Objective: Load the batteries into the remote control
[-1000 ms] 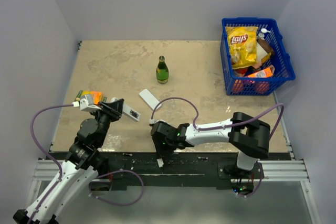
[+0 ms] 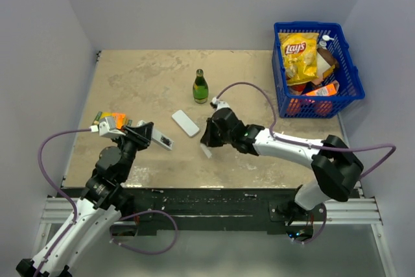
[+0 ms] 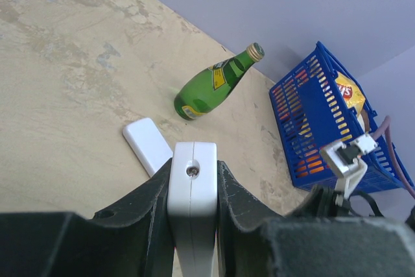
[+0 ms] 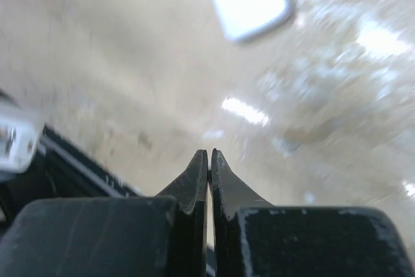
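My left gripper (image 2: 141, 133) is shut on the white remote (image 3: 192, 205), which reaches out to its right in the top view, dark compartment visible. A separate white flat piece (image 2: 185, 123) lies on the table to its right, also seen below the bottle. My right gripper is shut over the table, right of the remote and below that white piece; no object shows between its tips in the blurred wrist view. A small pale strip (image 2: 206, 150) is just below it in the top view; I cannot tell what it is. Small coloured items (image 2: 117, 118), possibly batteries, lie partly behind my left arm.
A green bottle (image 2: 200, 89) stands at back centre. A blue basket (image 2: 350, 79) of snacks sits at back right. The table's front edge (image 2: 194, 188) borders a dark rail. The back left of the table is clear.
My right gripper has risen from the front edge toward the middle of the table in the top view, the pale strip moving along beneath it. My left arm has not moved.
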